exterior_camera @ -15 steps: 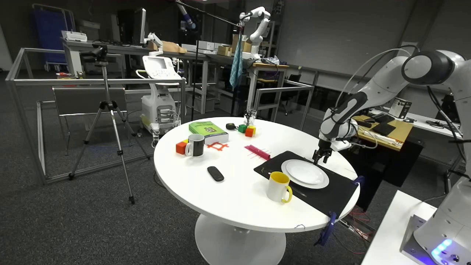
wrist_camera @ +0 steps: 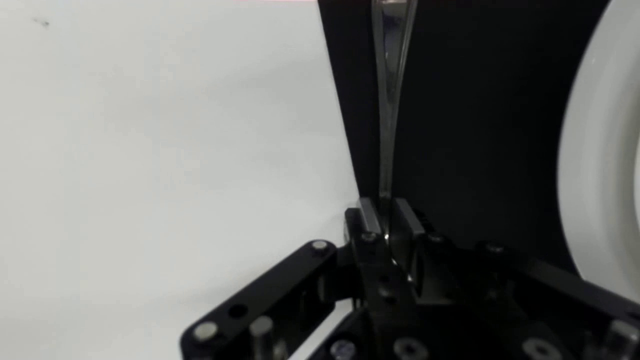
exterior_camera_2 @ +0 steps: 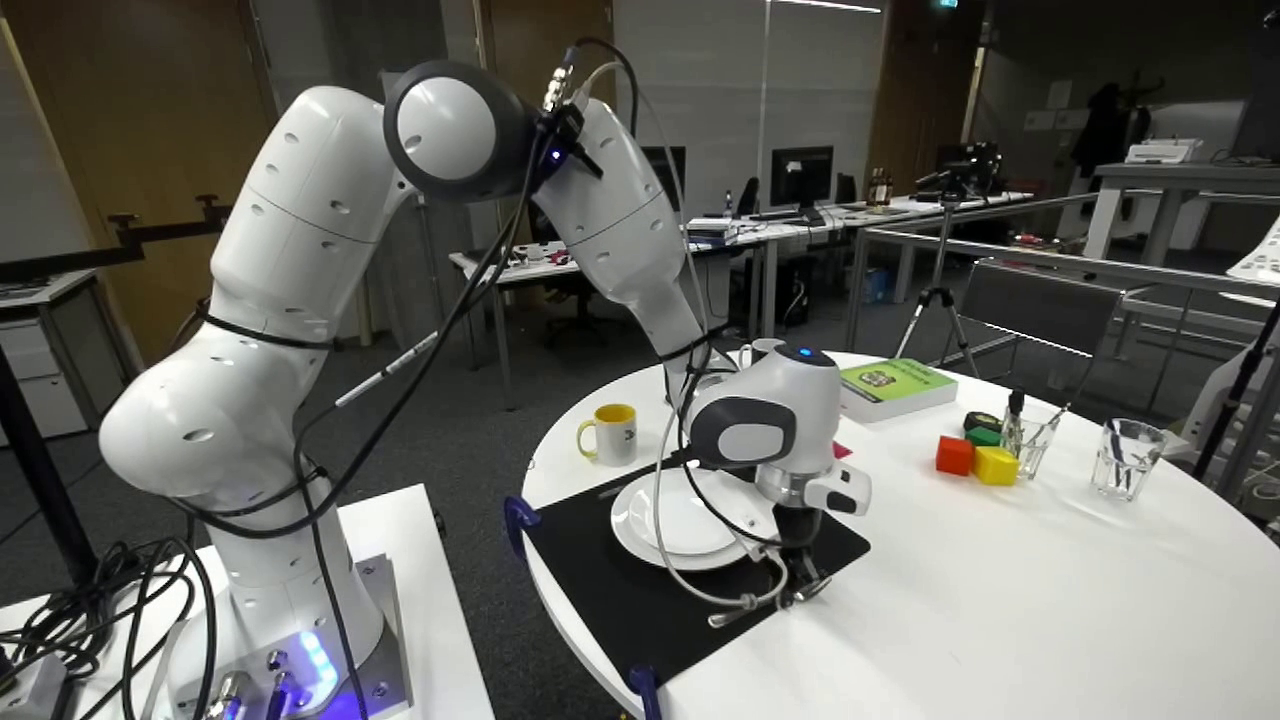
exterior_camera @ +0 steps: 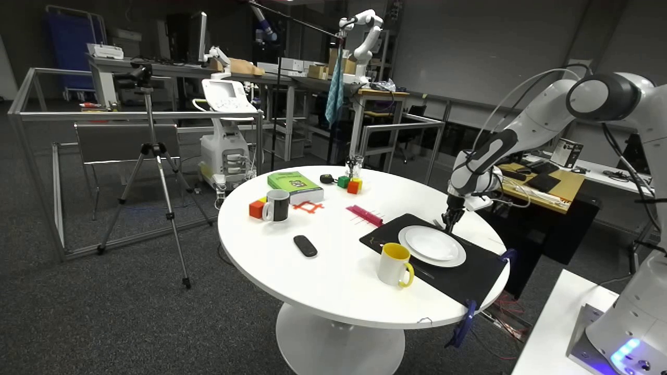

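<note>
A slim metal utensil [wrist_camera: 388, 129] lies along the edge of the black mat [wrist_camera: 480, 120], its broader end at the top of the wrist view. My gripper has one finger on each side of its narrow handle, with the fingers part open and close to it. Firm contact on both sides cannot be made out. In exterior view 1 the gripper [exterior_camera: 448, 228] is low at the mat's far edge, just behind the white plates [exterior_camera: 432, 244]. From exterior view 2 the wrist hides most of the gripper [exterior_camera_2: 801, 582].
A yellow-and-white mug [exterior_camera: 394, 263] stands near the plates. Farther off are a dark mug [exterior_camera: 278, 206], a green book [exterior_camera: 297, 186], coloured blocks [exterior_camera_2: 974, 460] and a glass [exterior_camera_2: 1125, 458]. Blue clamps [exterior_camera: 461, 324] grip the table edge. White tabletop [exterior_camera_2: 1020, 600] lies clear beyond the mat.
My gripper has shifted slightly left at the mat's far edge in exterior view 1. Its fingers, spread wider earlier, now stand closer together. Plates and mugs have not moved.
</note>
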